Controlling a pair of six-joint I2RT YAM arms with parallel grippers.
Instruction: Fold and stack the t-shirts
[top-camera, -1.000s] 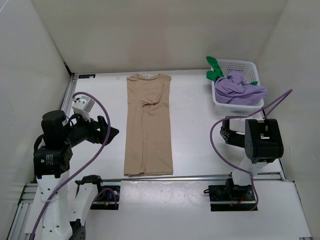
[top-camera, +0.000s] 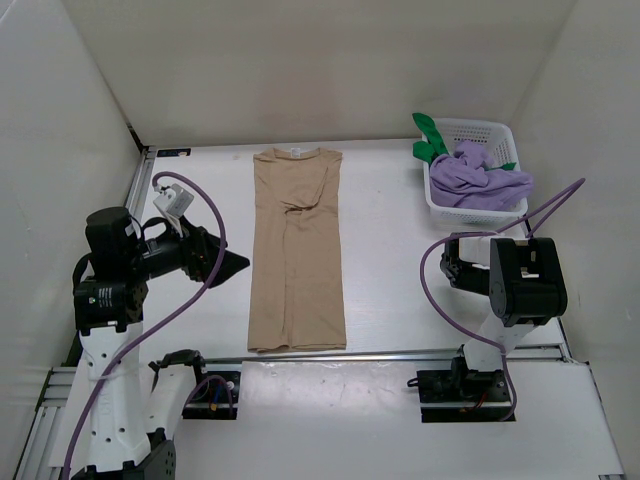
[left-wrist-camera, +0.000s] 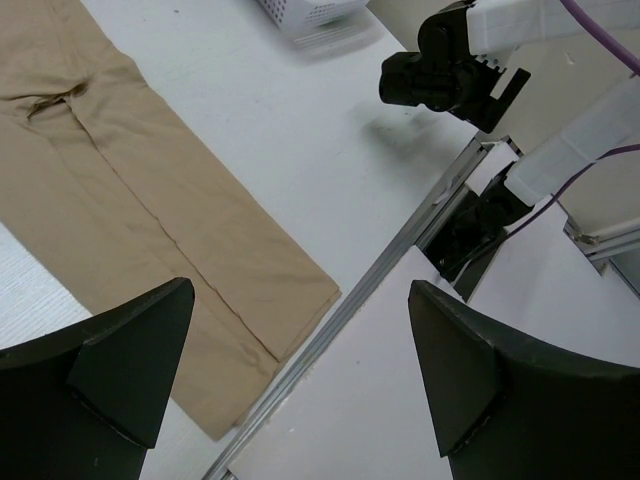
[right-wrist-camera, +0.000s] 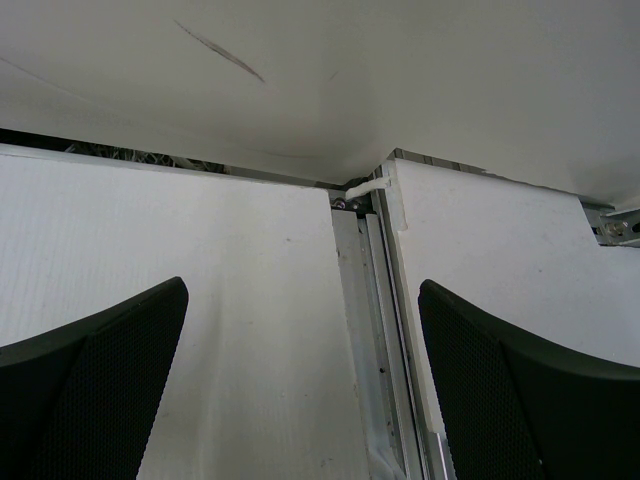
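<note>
A tan t-shirt lies on the white table with its sides turned in, making a long strip with the collar at the far end. A lengthwise seam of overlapped cloth and a small bunch near the chest show on it. Just left of the shirt, my left gripper stands open and empty; in the left wrist view the lower part of the shirt shows beyond its spread fingers. Over at the right side, my right gripper is open too, with only bare table between its fingers.
A white basket at the back right holds purple cloth and green cloth. Between shirt and basket the table is clear. A metal rail runs along the front edge. Purple cables loop over both arms.
My left gripper has shifted slightly toward the shirt. The right arm, the shirt and the basket have not moved.
</note>
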